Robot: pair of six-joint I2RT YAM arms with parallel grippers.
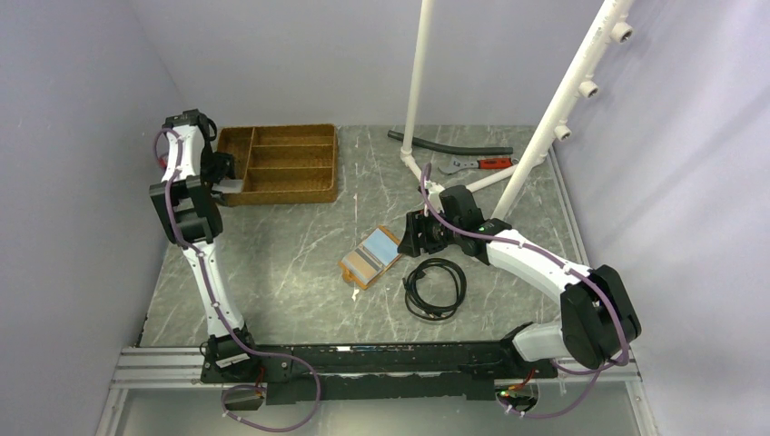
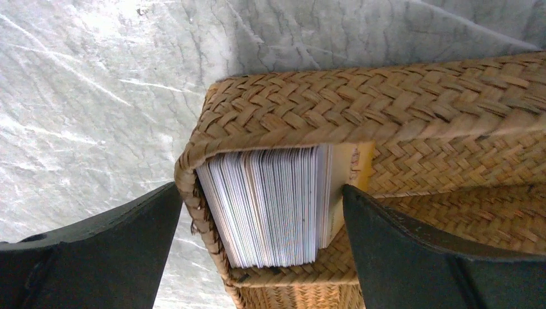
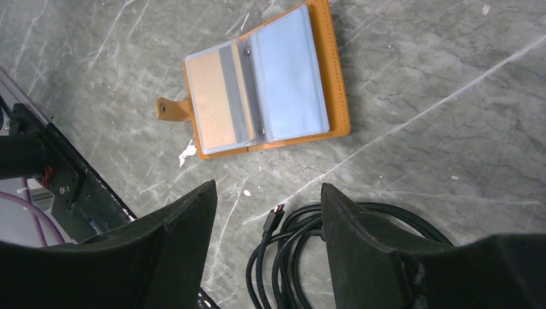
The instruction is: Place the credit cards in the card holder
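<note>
Many thin white-edged cards stand packed on edge in the corner compartment of a woven basket. My left gripper is open over that corner. One fingertip shows on the outer side of the basket wall, the other over the inner side of the cards; whether either touches is unclear. The tan card holder lies spread open on the table with clear sleeves, a flap sticking out at one end. Just right of the holder in the top view hovers my right gripper, open and empty.
A coiled black cable lies in front of the right gripper. At the back right are a red-handled wrench, a dark tube and white pipes. Bare marble lies between basket and holder.
</note>
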